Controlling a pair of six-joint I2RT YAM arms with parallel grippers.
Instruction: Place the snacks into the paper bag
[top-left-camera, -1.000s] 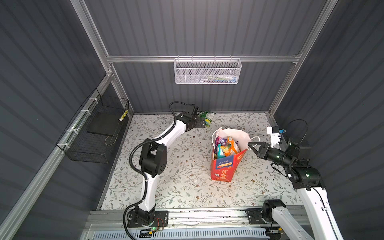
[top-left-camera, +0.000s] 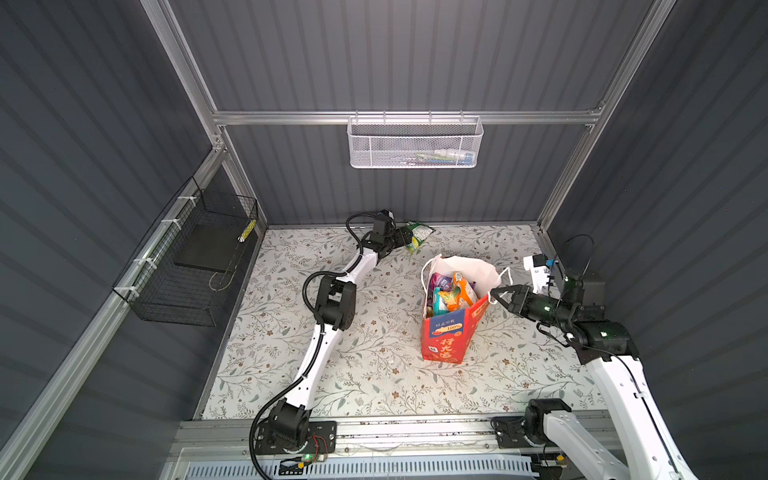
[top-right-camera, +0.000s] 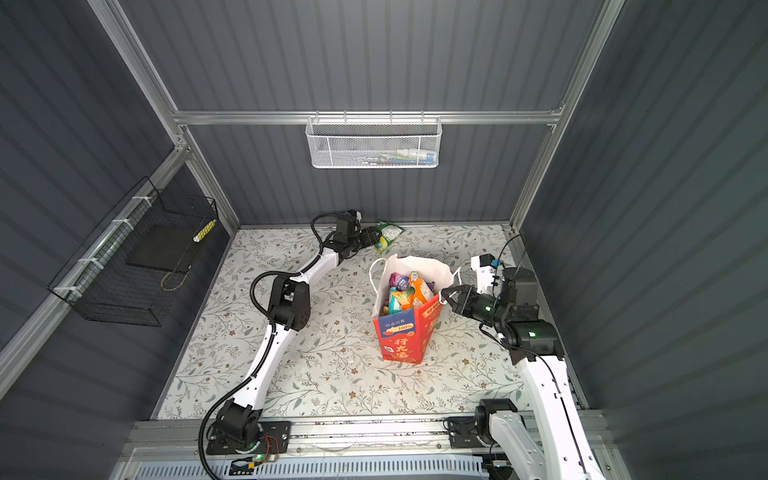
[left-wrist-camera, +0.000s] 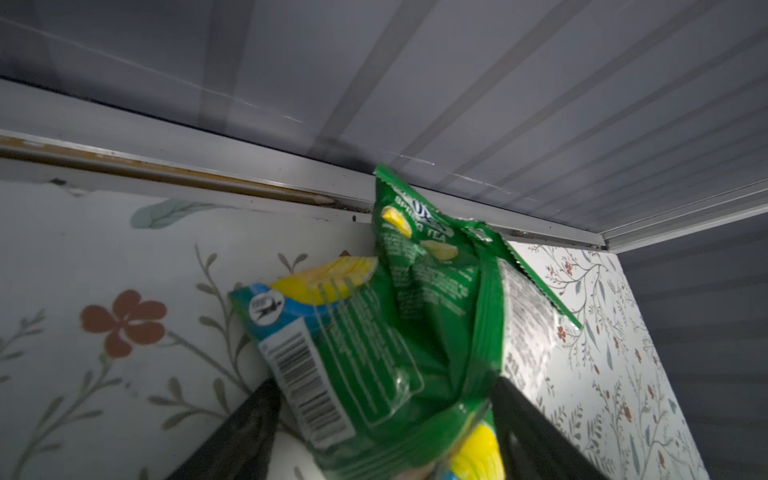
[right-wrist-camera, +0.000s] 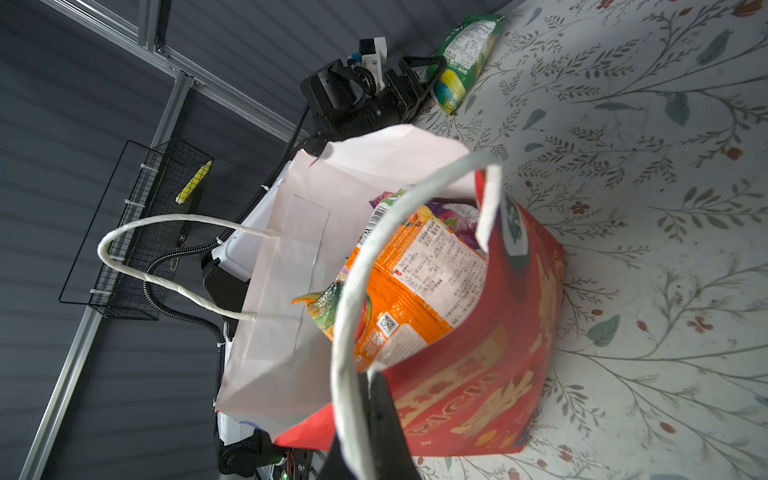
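Observation:
A red paper bag (top-left-camera: 449, 340) with a white lining stands right of centre, holding several colourful snack packs (right-wrist-camera: 428, 288). A green snack packet (left-wrist-camera: 360, 360) lies at the back wall. My left gripper (top-left-camera: 405, 237) is at that packet, its blurred fingers on either side of the packet's lower part in the left wrist view; whether they press on it I cannot tell. My right gripper (top-right-camera: 450, 296) is shut at the bag's right rim, by the white rope handle (right-wrist-camera: 352, 336), which runs over its fingers in the right wrist view.
A black wire basket (top-left-camera: 192, 272) hangs on the left wall and a white mesh basket (top-left-camera: 414, 142) on the back wall. The table (top-left-camera: 256, 352) is bare at the left and front.
My left arm has shifted and straightened toward the back, and the green packet has moved slightly right. My right gripper has moved slightly left at the bag's rim.

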